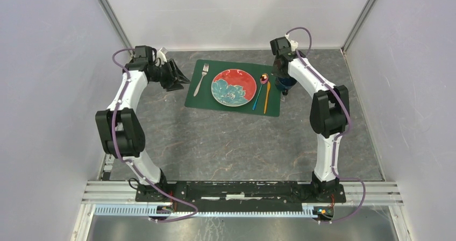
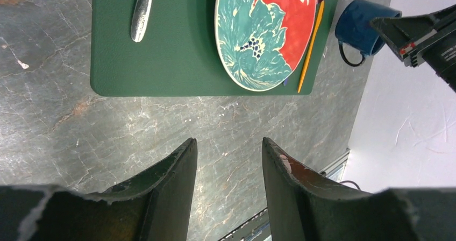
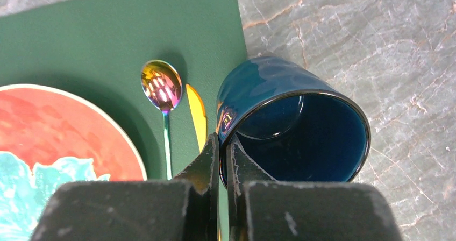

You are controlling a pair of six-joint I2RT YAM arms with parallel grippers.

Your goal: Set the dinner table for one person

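My right gripper is shut on the near-left rim of a dark blue mug (image 3: 279,85), its fingertips pinching the wall. From above, this mug (image 1: 286,84) shows at the placemat's right edge, partly covered by the arm. A red plate with a teal flower (image 1: 234,87) lies mid-placemat (image 1: 199,98). To its left rests a silver fork (image 1: 201,79); to its right are a shiny spoon (image 1: 261,90) and a yellow-orange knife (image 1: 267,97). Off the mat's left side, my left gripper stands open and empty.
Grey marbled table (image 1: 226,149) lies bare in front of the placemat and to the right of the mug. White walls (image 1: 236,15) close off the back and both sides.
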